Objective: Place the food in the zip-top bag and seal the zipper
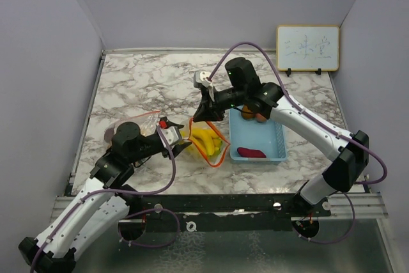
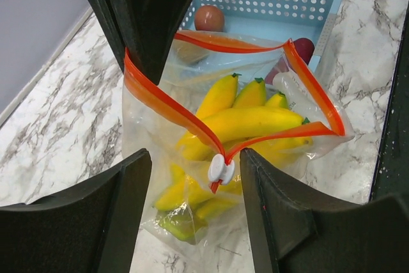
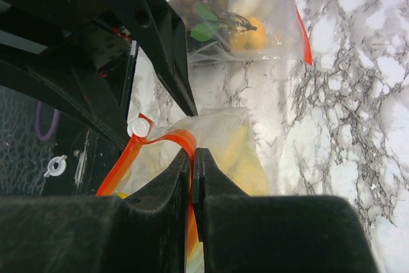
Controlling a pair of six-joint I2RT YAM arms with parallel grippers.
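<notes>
An open zip bag with orange rim holds several bananas [image 1: 204,142] [image 2: 255,119]. My right gripper [image 1: 201,113] is shut on the bag's orange zipper rim, lifting that side. My left gripper [image 1: 182,135] stands open, its fingers either side of the white slider [image 2: 221,168] [image 3: 138,127] at the zipper's end, close to it.
A blue basket [image 1: 259,139] with round items and a red sweet potato [image 1: 250,153] sits right of the bag. A filled zip bag [image 3: 239,20] lies at the left of the table. A whiteboard [image 1: 307,46] stands at the back right.
</notes>
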